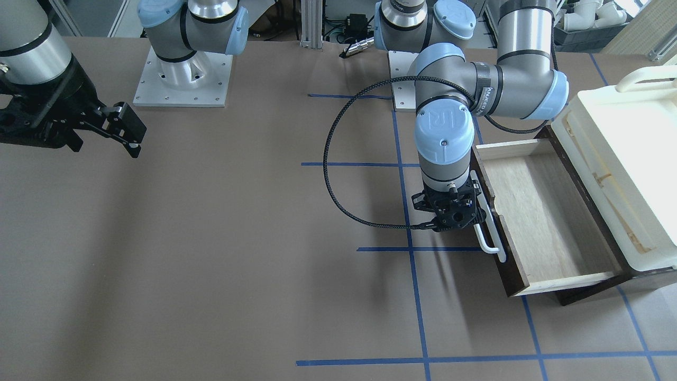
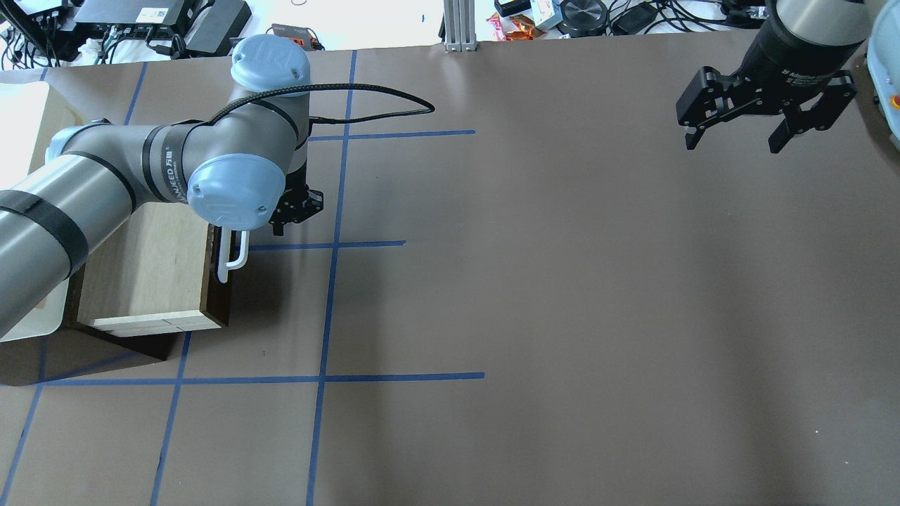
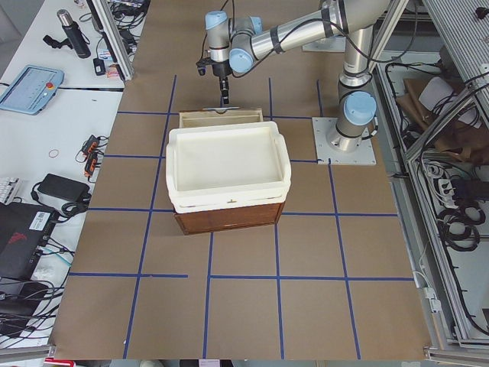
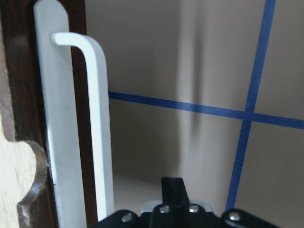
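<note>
A small wooden cabinet has its empty drawer (image 1: 552, 216) pulled out, with a white bar handle (image 4: 99, 123) on its dark front. My gripper (image 1: 466, 212) is down at that handle, by the drawer front. In the left wrist view its black fingertips (image 4: 173, 194) sit just beside the bar's near part; whether the bar is between the fingers or the fingers are open or shut I cannot tell.
A white tray (image 3: 228, 164) rests on top of the cabinet (image 3: 229, 218). A second arm with a black gripper (image 2: 759, 105) is apart on the other side. The taped tabletop (image 1: 254, 254) beside the handle is clear.
</note>
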